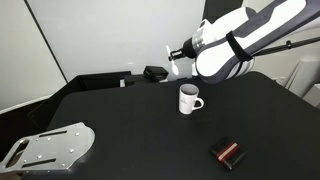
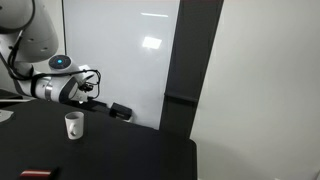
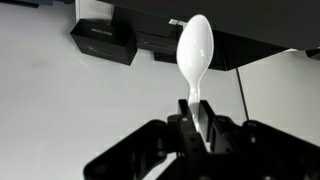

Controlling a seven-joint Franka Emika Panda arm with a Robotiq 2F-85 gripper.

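Note:
A white spoon sticks out from my gripper, which is shut on its handle; the bowl of the spoon points away from the fingers. In exterior view 1 the same spoon hangs in the air, bowl end down, above and a little left of a white mug. The mug stands upright on the black table with its handle to the right. What is inside the mug cannot be seen. From exterior view 2, the mug is below and in front of the gripper.
A dark block with a reddish stripe lies at the front right. At the front left is a grey metal plate. A small black box stands at the back by the white board. The table's middle is clear.

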